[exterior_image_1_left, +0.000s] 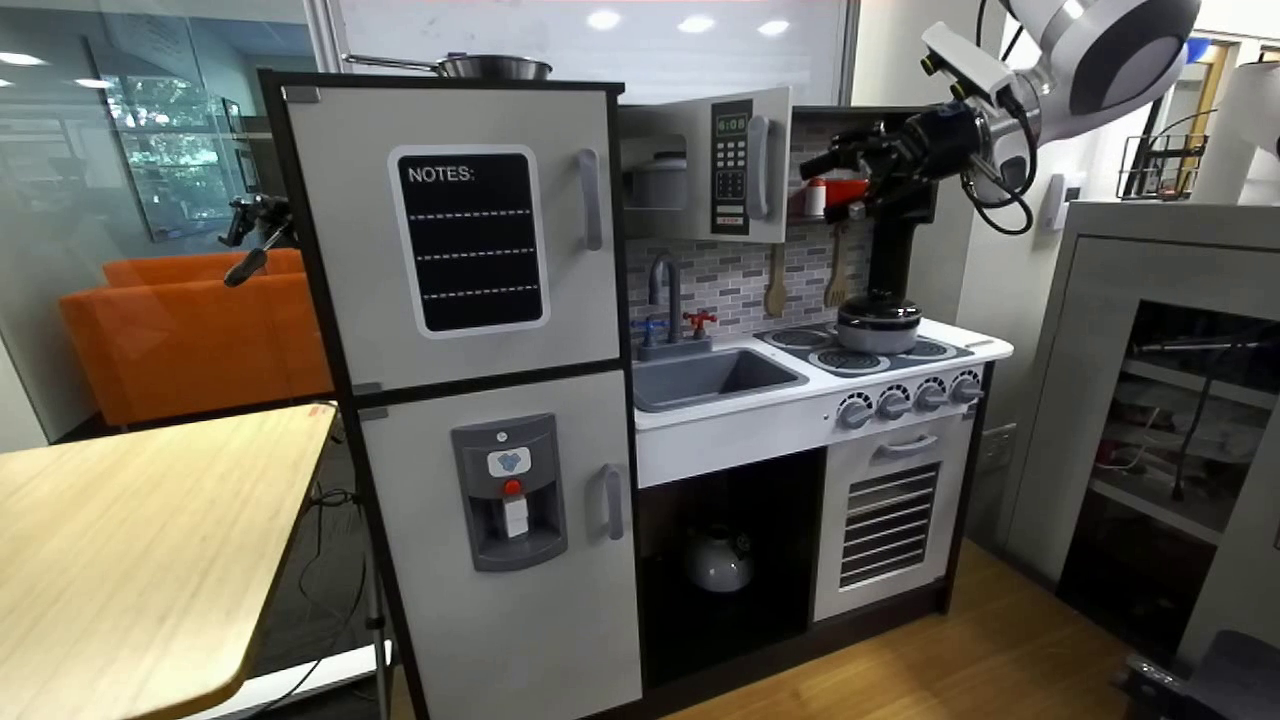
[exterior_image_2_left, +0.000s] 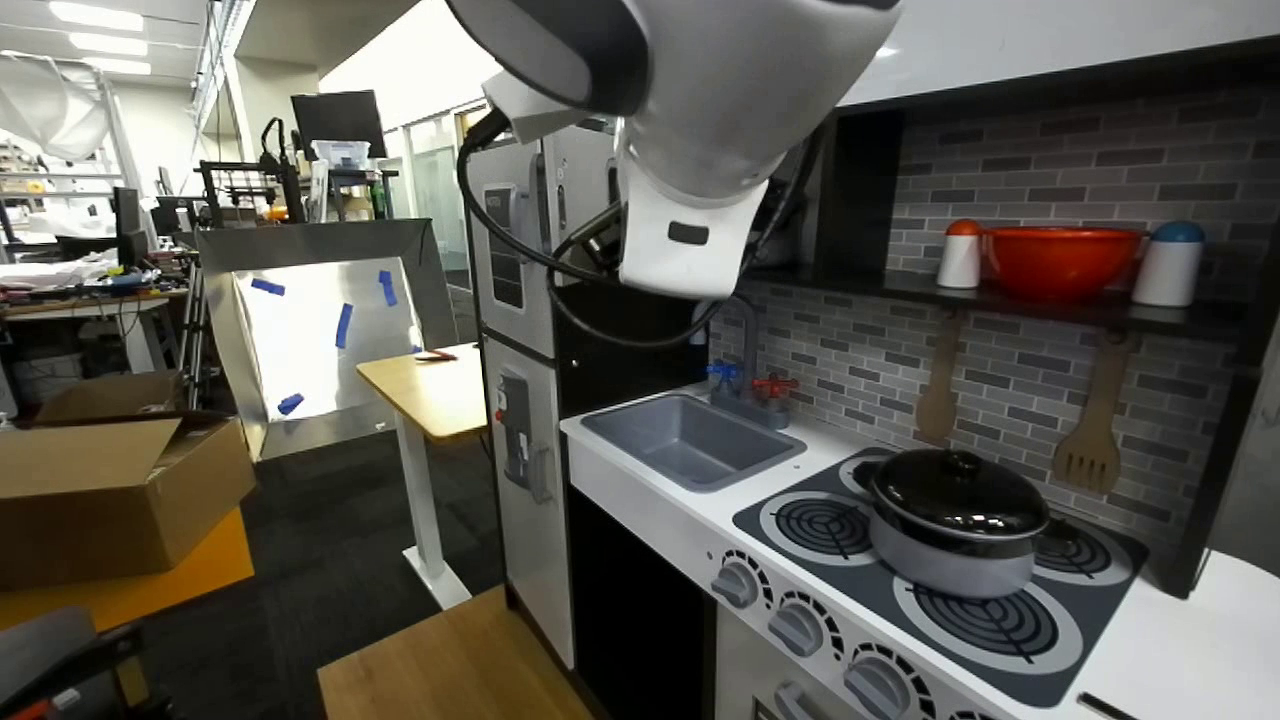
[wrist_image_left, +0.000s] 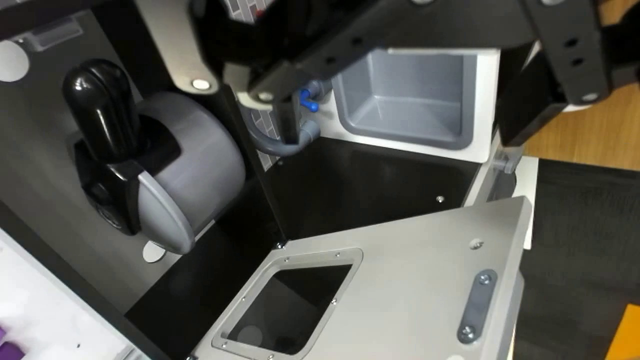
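Observation:
My gripper is open, with nothing between its fingers. In exterior view 1 the same gripper (exterior_image_1_left: 823, 192) is just right of the swung-out microwave door (exterior_image_1_left: 710, 162), before the upper shelf. The wrist view has the inner side of that door (wrist_image_left: 414, 264), with its window, below the fingertips. Inside the microwave compartment, a grey pot (wrist_image_left: 204, 147) with a black handle shows at left, apart from the fingers. Exterior view 2 hides the gripper behind the arm.
A lidded pot (exterior_image_2_left: 960, 540) stands on the stove, right of the sink (exterior_image_2_left: 693, 438). An orange-red bowl (exterior_image_2_left: 1062, 262) sits between two shakers on the shelf. A frying pan (exterior_image_1_left: 492, 68) rests atop the fridge. The sink is empty.

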